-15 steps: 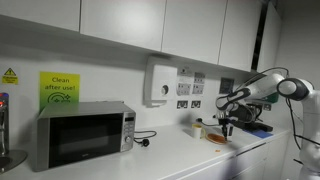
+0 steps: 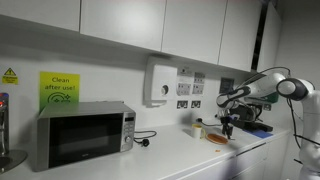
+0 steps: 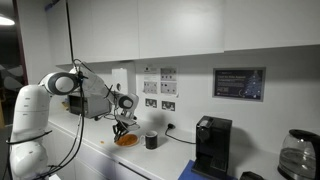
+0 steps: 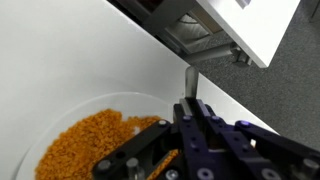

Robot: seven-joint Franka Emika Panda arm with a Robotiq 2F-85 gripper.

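Note:
My gripper is shut on a thin silver utensil (image 4: 191, 82), whose smooth end sticks out past the fingertips; its full shape is hidden. Beside and partly below the fingers in the wrist view lies a pale round plate (image 4: 72, 120) with orange grains (image 4: 85, 145) spread on it. From outside, the orange-covered plate (image 3: 127, 141) sits on the counter, and the gripper (image 3: 118, 131) is close to it. In the other exterior view the gripper (image 2: 228, 131) is at the left side of the plate (image 2: 216, 138); the utensil is too small to make out there.
A dark mug (image 3: 151, 140) stands near the plate, with a black coffee machine (image 3: 212, 147) and a kettle (image 3: 298, 155) further right. The microwave (image 2: 85, 133) is at the far end. Past the counter's edge, the wrist view shows a white panel (image 4: 258, 25) and grey floor (image 4: 275, 95).

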